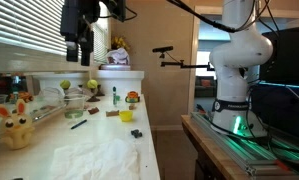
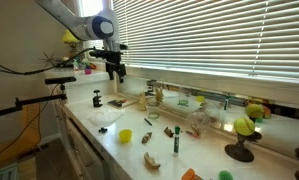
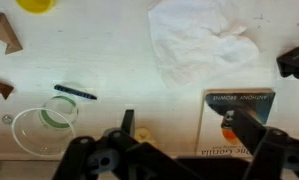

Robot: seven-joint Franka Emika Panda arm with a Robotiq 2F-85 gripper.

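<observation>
My gripper (image 1: 78,56) hangs high above the table, fingers pointing down, open and empty. In the wrist view its dark fingers (image 3: 127,123) stand wide apart at the bottom edge. A crumpled white cloth (image 3: 201,40) lies flat on the table ahead of them. Left of the cloth are a dark marker (image 3: 75,92) and a clear round container (image 3: 44,132). A yellow cup (image 1: 126,116) stands farther along the table. By the right finger lies a book with a gorilla cover (image 3: 227,108). An orange-eared bunny figure (image 1: 16,127) sits at the left in exterior view 1.
Brown angular pieces (image 3: 6,34) lie at the wrist view's left, and a black object (image 3: 294,63) at its right. Small dark items (image 1: 136,133) rest near the table's edge. Window blinds (image 2: 219,50) run behind the table. Around the cloth the white surface is mostly clear.
</observation>
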